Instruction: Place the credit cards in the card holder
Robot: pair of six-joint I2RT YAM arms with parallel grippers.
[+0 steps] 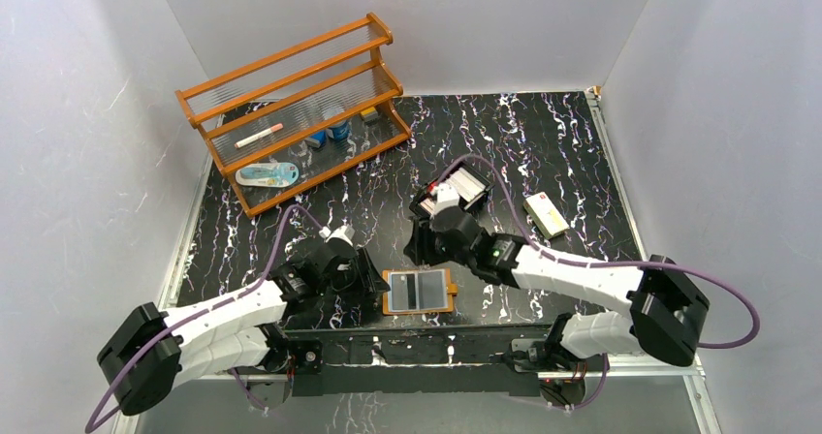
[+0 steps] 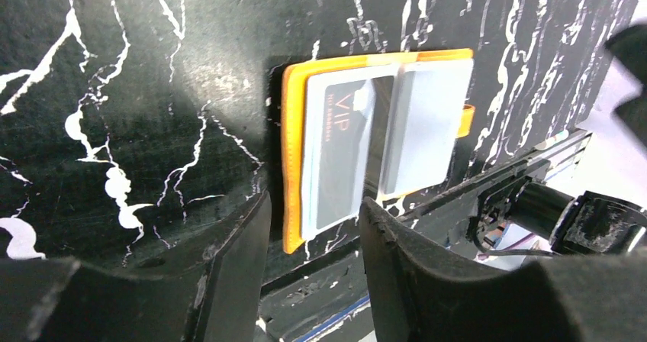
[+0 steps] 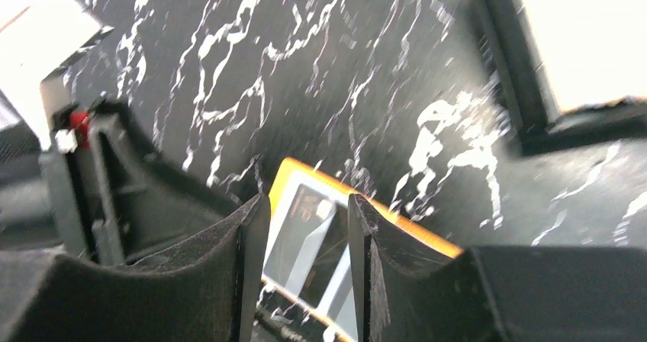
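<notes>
An open orange card holder [image 1: 387, 294] lies near the front edge, with a card marked "VIP" [image 2: 343, 143] in one side and a pale panel in the other. My left gripper [image 1: 373, 284] hangs just left of it; in the left wrist view its fingers stand apart, empty, over the holder's edge. My right gripper [image 1: 420, 250] is above and behind the holder, open with nothing between its fingers. Behind it sits a black box [image 1: 465, 185] holding pale cards, partly hidden by the right arm.
A wooden shelf [image 1: 291, 190] with small items fills the back left. A cream box [image 1: 545, 214] lies at the right. The back right of the marble surface is clear.
</notes>
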